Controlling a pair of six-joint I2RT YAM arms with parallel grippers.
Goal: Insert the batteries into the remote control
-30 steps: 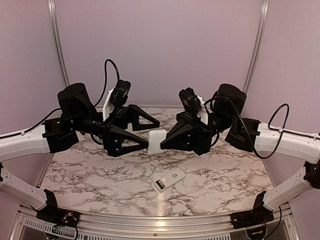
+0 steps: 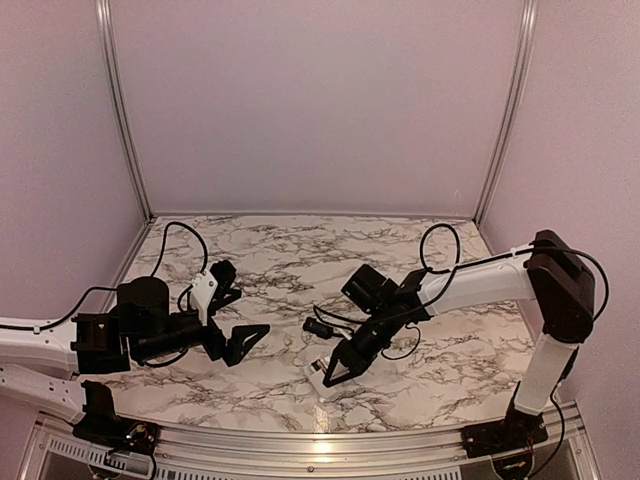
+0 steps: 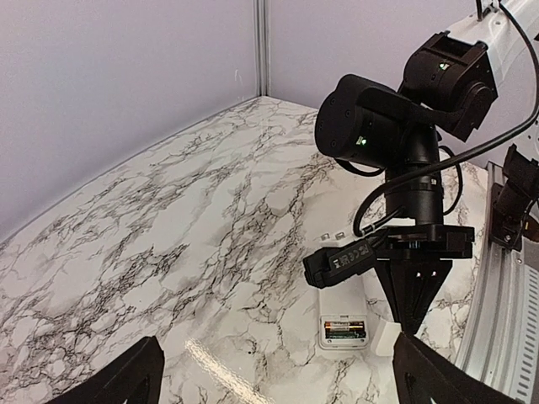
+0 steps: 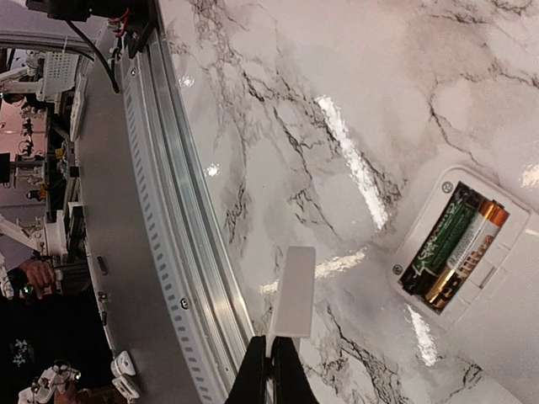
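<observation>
The white remote (image 4: 516,252) lies on the table, its compartment open, holding two batteries (image 4: 455,244), one green and one copper-and-silver. My right gripper is shut on the white battery cover, just beside the remote, low over the table; in the left wrist view the cover (image 3: 385,338) shows beside the compartment. My left gripper (image 2: 243,335) stands open above the table to the left, with nothing visible between its fingers.
The marble table (image 2: 270,390) is clear around the remote and toward the back. A metal rail (image 2: 320,440) runs along the front edge. Pale walls enclose the back and sides.
Both arms have moved down and apart. The cover was between the two grippers in the air; now my right gripper has it down by the remote, and my left is lower and farther left.
</observation>
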